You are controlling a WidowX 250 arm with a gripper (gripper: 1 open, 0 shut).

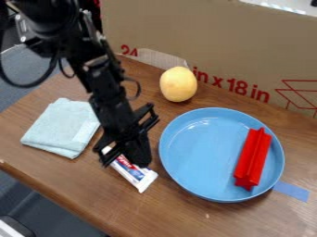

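My black gripper (121, 150) is low over a white tube with red and blue print (136, 177), which lies on the wooden table at the left of the blue plate. The gripper is above the tube's upper end and hides part of it; the fingers look close together, and I cannot see anything held between them. A red, long object (251, 159) lies on the right part of the blue plate (195, 162).
A folded pale cloth (59, 122) lies at the left. A yellow round object (179, 84) stands behind the plate, before a cardboard box (221, 42). The table's near left edge borders a dark area.
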